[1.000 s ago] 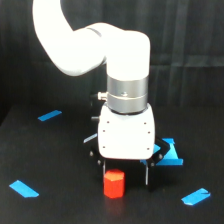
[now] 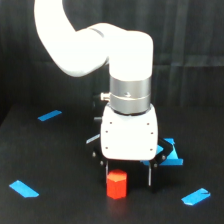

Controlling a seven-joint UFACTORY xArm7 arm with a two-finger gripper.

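A white robot arm hangs down in the centre of the camera view, its gripper [image 2: 128, 174] low over the black table. The two thin fingers stand apart, with a red block [image 2: 117, 185] on the table by the left one. The block sits left of the middle between the fingertips; whether the finger is in front of it or behind it is unclear.
Blue tape strips lie on the table [image 2: 60, 160], at the front left [image 2: 24, 189], back left [image 2: 50, 115] and front right [image 2: 195, 197]. More blue pieces [image 2: 169, 155] lie behind the gripper on the right. The table sides are otherwise clear.
The arm and gripper have shifted slightly to the right. The red block appears to be in nearly the same place.
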